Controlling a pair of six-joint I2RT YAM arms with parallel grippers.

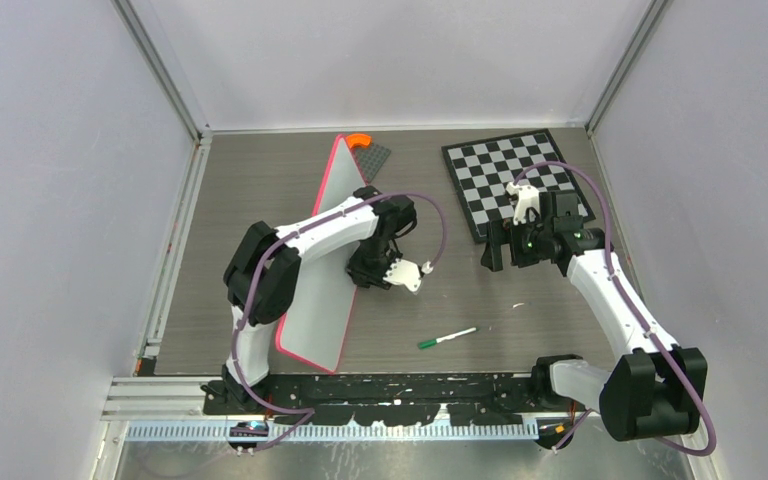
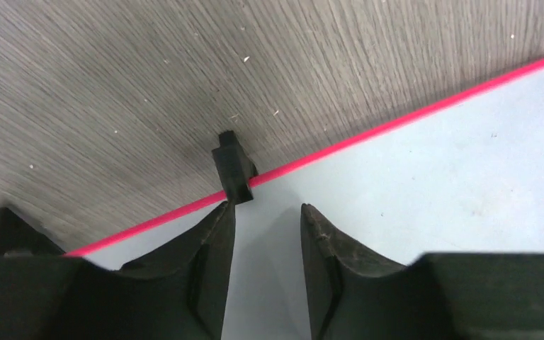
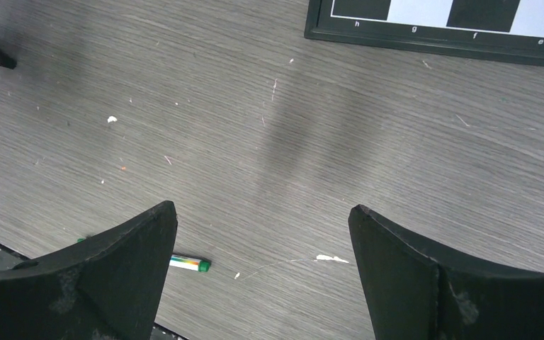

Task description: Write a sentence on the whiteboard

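Observation:
A whiteboard with a red rim lies slanted on the left of the table, blank where it shows; the left arm covers part of it. My left gripper is over the board's right side, its fingers apart with only white surface seen between them. A black clip-like piece sits at the red edge just beyond the fingertips. The green-and-white marker rests on the front of the table. My right gripper hangs open above bare table, empty; in the right wrist view its finger partly hides the marker.
At the back right lies a checkered board, close to the right arm. An orange piece and a dark grey pad are at the back, beside the whiteboard's far end. Open table stretches between the two arms.

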